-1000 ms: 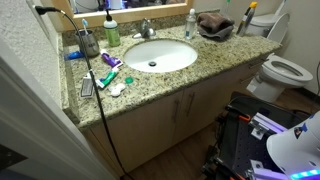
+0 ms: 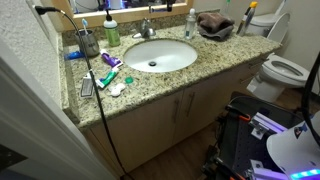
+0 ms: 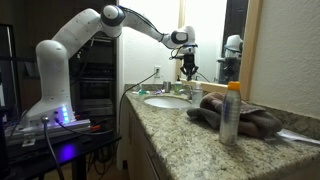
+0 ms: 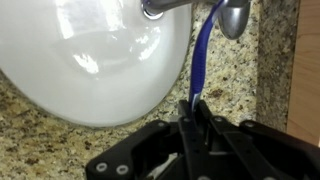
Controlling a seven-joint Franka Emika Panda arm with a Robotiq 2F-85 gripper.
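In the wrist view my gripper is shut on a slim blue handle point(image 4: 201, 60), which extends up past the top edge of the picture. The far end of the handle is out of view, so I cannot tell what it is. Below it lie the speckled counter point(image 4: 232, 82) and the white sink point(image 4: 75, 80). Exterior view 2 shows the gripper point(image 3: 187, 72) high above the counter near the mirror, pointing down; the blue handle is too small to make out there.
On the counter's left stand a cup point(image 2: 89, 45) and a green bottle point(image 2: 112, 36). A green tube point(image 2: 110, 76) and other small items lie in front of them. The faucet point(image 2: 147, 29) rises behind the sink. A clear bottle point(image 3: 230, 117) and a dark towel point(image 3: 262, 122) occupy the other end.
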